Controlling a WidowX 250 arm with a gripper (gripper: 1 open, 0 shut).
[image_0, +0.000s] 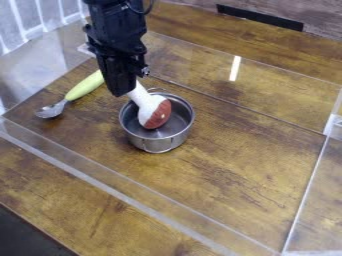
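Note:
My black gripper hangs over the upper left of a steel pot. Below it a white object with a red, rounded end rests in the pot, its white part reaching up toward my fingertips. Whether the fingers hold it I cannot tell.
A steel spoon with a pale yellow-green handle lies left of the pot on the wooden table. Clear panels edge the work area. The table right of the pot is clear.

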